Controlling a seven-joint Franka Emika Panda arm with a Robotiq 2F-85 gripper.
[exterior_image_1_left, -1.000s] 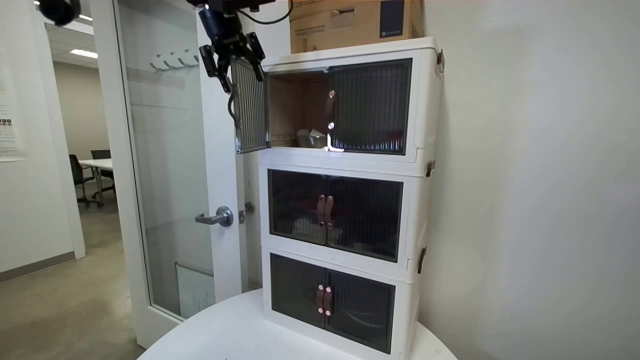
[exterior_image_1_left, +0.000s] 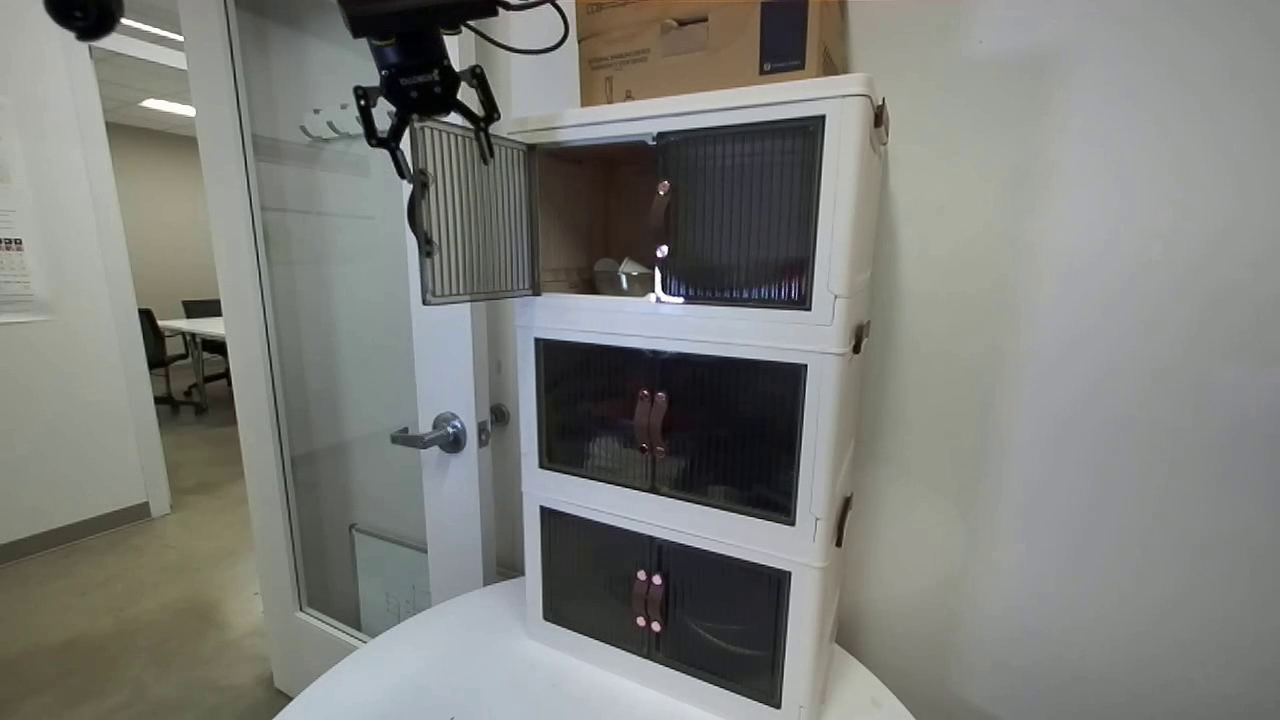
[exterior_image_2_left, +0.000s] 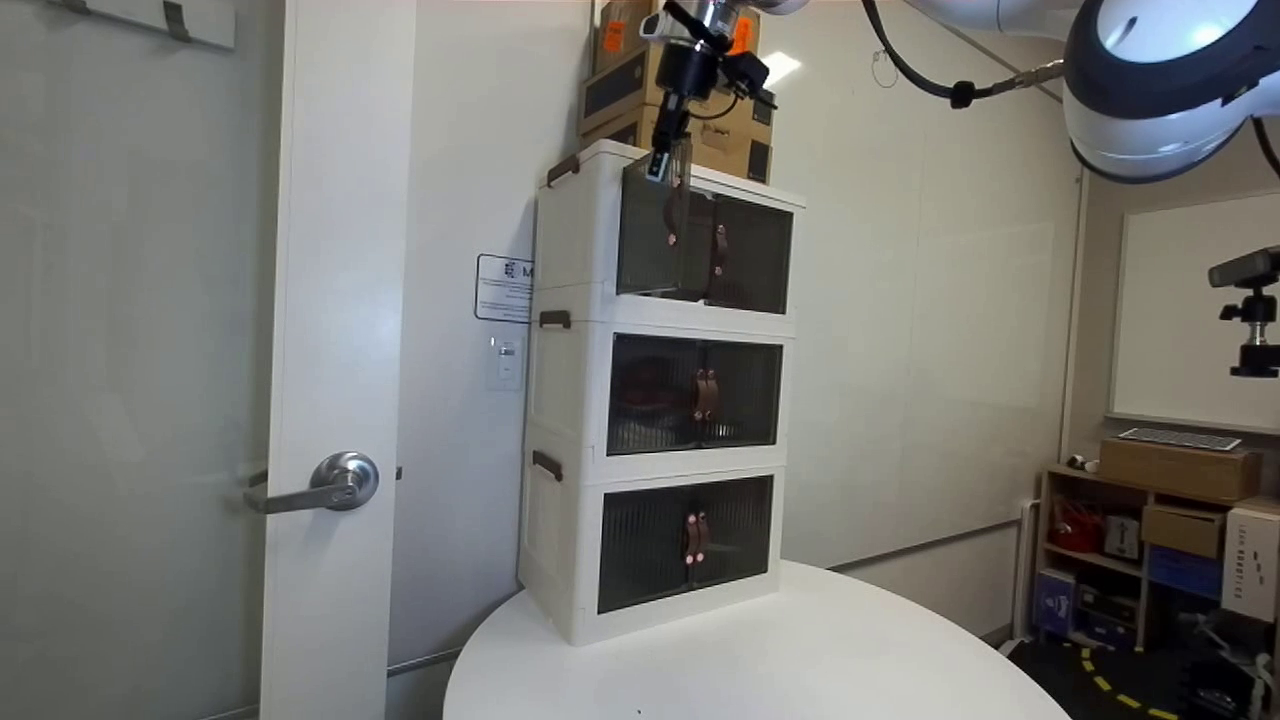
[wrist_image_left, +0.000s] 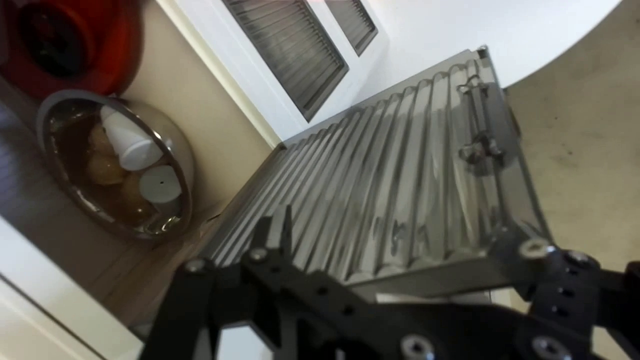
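Observation:
The top cabinet's left door (exterior_image_1_left: 477, 216), a ribbed smoky panel, stands swung outward on its left hinge. At its upper edge my gripper (exterior_image_1_left: 444, 158) hangs with its fingers spread wide. In the wrist view the door (wrist_image_left: 366, 180) reaches down between the gripper's two sides, its top edge near the fingers (wrist_image_left: 280, 231). Whether a finger touches the panel cannot be told. The door's handle (exterior_image_1_left: 419, 214) is on its free edge. Inside the opened compartment a clear bowl (wrist_image_left: 180, 144) holds a white cup and round items.
The top right door (exterior_image_1_left: 744, 216) is closed, as are the doors of the middle box (exterior_image_1_left: 732, 432) and bottom box (exterior_image_1_left: 720, 612). Cardboard boxes (exterior_image_1_left: 708, 48) sit on top of the stack. A glass room door (exterior_image_1_left: 342, 300) stands behind on the left. The white table (exterior_image_2_left: 744, 648) is bare in front.
The cabinet door has swung further outward, toward the left. My gripper has moved left along with the door's free edge, and its fingers are still wide apart.

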